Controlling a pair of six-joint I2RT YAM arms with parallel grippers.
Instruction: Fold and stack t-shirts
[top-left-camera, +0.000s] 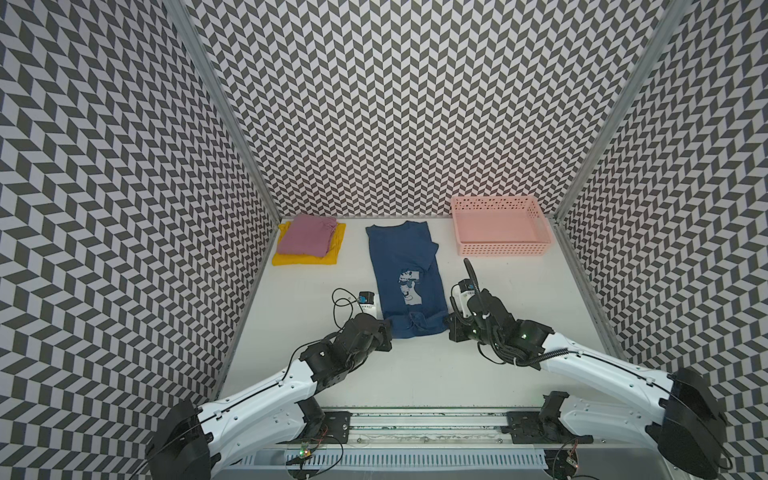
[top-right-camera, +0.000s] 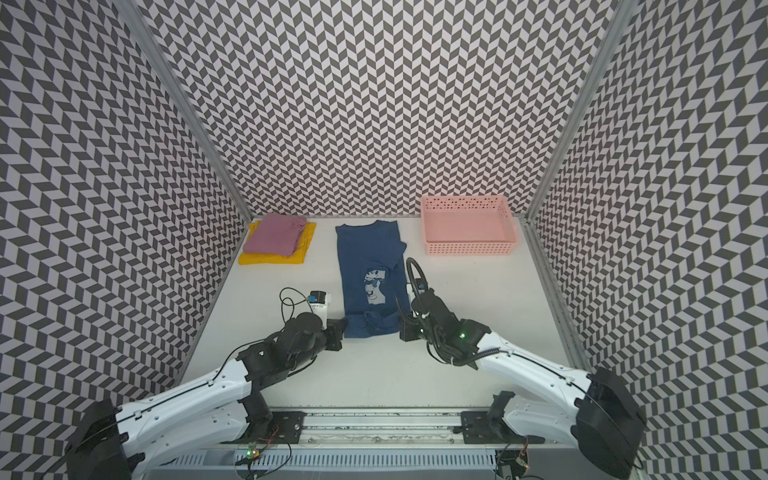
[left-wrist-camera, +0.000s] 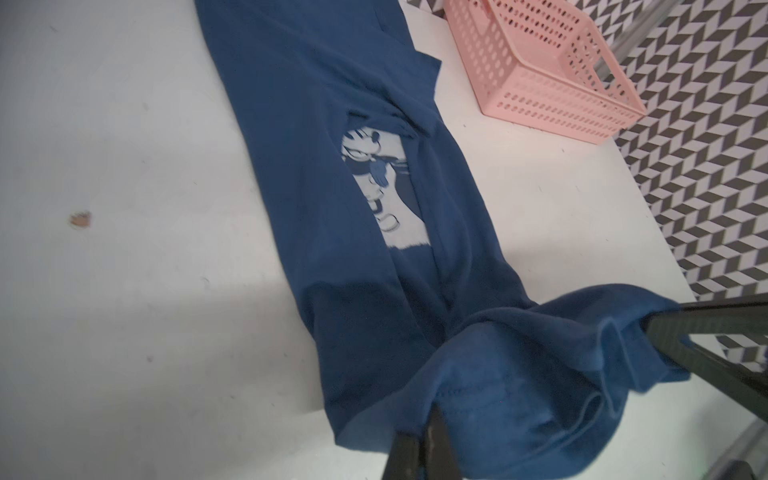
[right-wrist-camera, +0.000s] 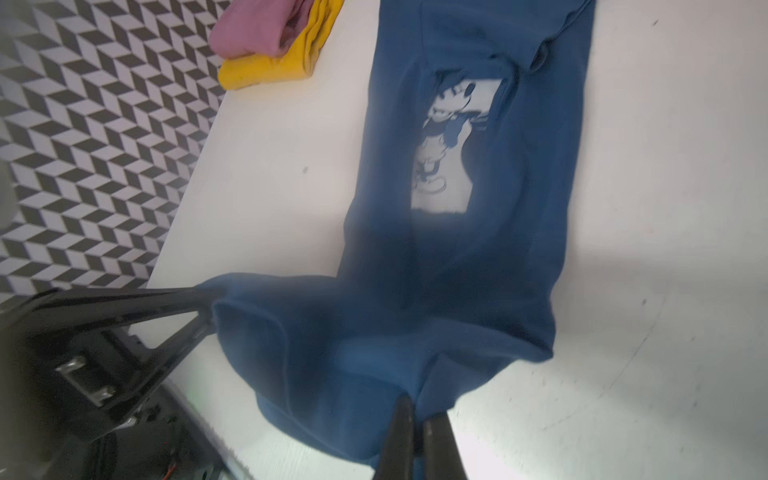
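Note:
A blue t-shirt (top-left-camera: 397, 252) with a white cartoon print (top-left-camera: 410, 288) lies lengthwise on the table, its sides folded inward. Its hem end is lifted and curls back over the body. In the left wrist view my left gripper is shut on one corner of the hem (left-wrist-camera: 512, 416). At the opposite corner my right gripper is shut on the cloth, seen in the right wrist view. Between the two the raised fabric sags. On the far left, a folded purple shirt (top-left-camera: 307, 235) rests on a folded yellow one (top-left-camera: 305, 260).
A pink perforated basket (top-left-camera: 502, 249) stands at the back right; it looks empty. White table (top-left-camera: 424, 372) is bare in front of the shirt and shows on both its sides. The table's front rail (top-left-camera: 424, 412) runs in front of the lifted hem.

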